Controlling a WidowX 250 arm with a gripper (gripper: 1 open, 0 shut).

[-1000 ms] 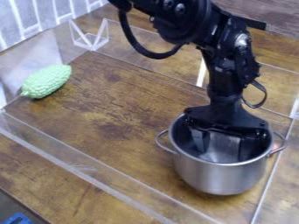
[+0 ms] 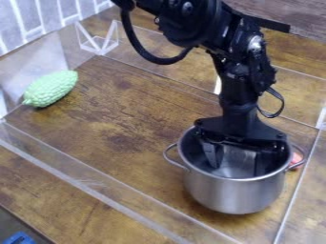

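Note:
My black gripper point(image 2: 237, 149) reaches down from the top into a steel pot point(image 2: 232, 191) at the right front of the wooden floor area, its fingers low inside the rim and partly hidden. Whether anything lies between them is hard to see. A small reddish thing shows behind the pot's right handle, mostly hidden. A pale green bumpy vegetable toy point(image 2: 49, 88) lies at the far left.
Clear plastic walls border the wooden surface point(image 2: 121, 129) on several sides. The middle and left of the floor are otherwise clear. A blue object point(image 2: 18, 238) peeks in at the bottom left corner.
The pot and my gripper have shifted slightly to the left, and more of the reddish thing shows behind the right handle.

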